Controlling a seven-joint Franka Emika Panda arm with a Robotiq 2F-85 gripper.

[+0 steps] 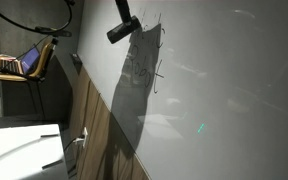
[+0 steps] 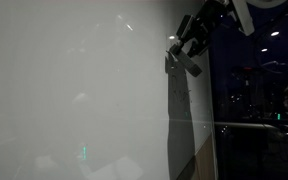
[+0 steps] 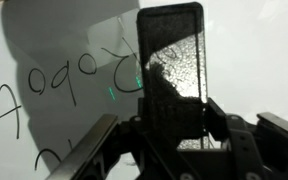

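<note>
A dark, flat, block-shaped eraser is held in my shut gripper, its broad face filling the middle of the wrist view. In exterior view 1 the eraser is close to the whiteboard, at the upper left of the black handwriting. Whether it touches the board I cannot tell. Dark letters run to the left of the eraser in the wrist view; part of the writing is hidden behind it. The second exterior view shows the eraser below the arm, by the board's right side.
A wooden panel runs below the board. At lower left is a white table, with a chair and laptop behind it. Small green light marks show on the board. To the right the board is clear.
</note>
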